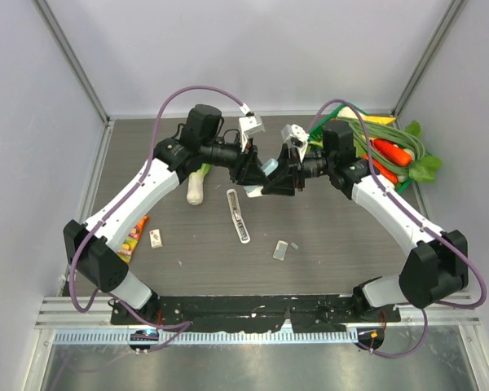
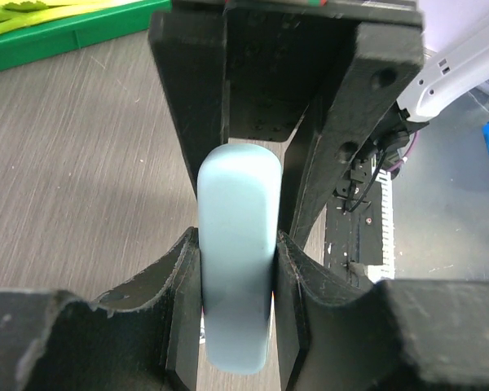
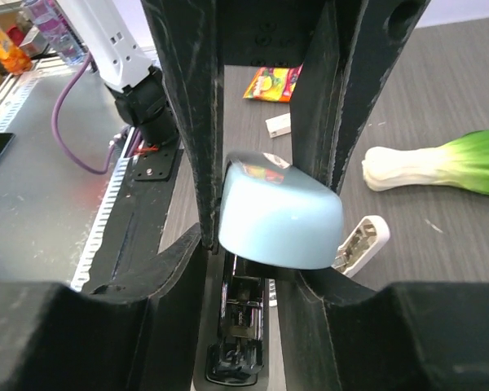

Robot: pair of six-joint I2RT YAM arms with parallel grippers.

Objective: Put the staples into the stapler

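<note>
A light-blue stapler [image 1: 269, 167] is in the air between my two grippers above the back middle of the table. My left gripper has its fingers against both sides of its blue shell [image 2: 239, 195]. In the right wrist view the blue end [image 3: 281, 216] tilts up, and a dark, metallic inner channel [image 3: 238, 326] shows below it. On either side of that channel are the fingers of my right gripper; how firmly they press is unclear. Pale flat pieces, a larger one [image 1: 280, 250] and a tiny one [image 1: 294, 245], lie on the table.
A long white slotted piece [image 1: 238, 216] lies below the grippers. Farther left are a leek [image 1: 196, 186], a small white box [image 1: 155, 238] and a colourful packet [image 1: 132, 239]. A green vegetable basket [image 1: 403, 186] fills the back right. The front right of the table is clear.
</note>
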